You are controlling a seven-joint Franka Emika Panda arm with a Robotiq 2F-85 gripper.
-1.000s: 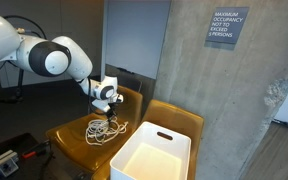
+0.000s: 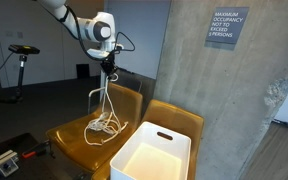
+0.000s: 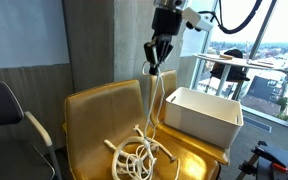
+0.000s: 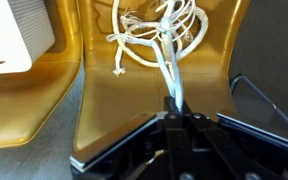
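Observation:
A white rope (image 2: 105,124) lies in loose coils on the seat of a brown chair, and part of it rises from the pile. My gripper (image 2: 109,74) is above that chair, shut on the raised part of the rope. In the second exterior view the gripper (image 3: 156,68) has rope strands running down from it to the coils (image 3: 134,157). From the wrist, the strand (image 4: 172,75) leads from between the fingers down to the pile (image 4: 164,28) on the seat. The exact grip point is partly hidden by the fingers.
An empty-looking white bin (image 2: 152,155) stands on the neighbouring brown chair, beside the rope's chair. A grey chair (image 3: 19,140) is on the other side. Chair backs (image 3: 106,119) rise behind the seats.
My gripper has risen from low over the chair seat, drawing part of the rope up with it. The remaining coils still rest on the seat, and the bin has not moved.

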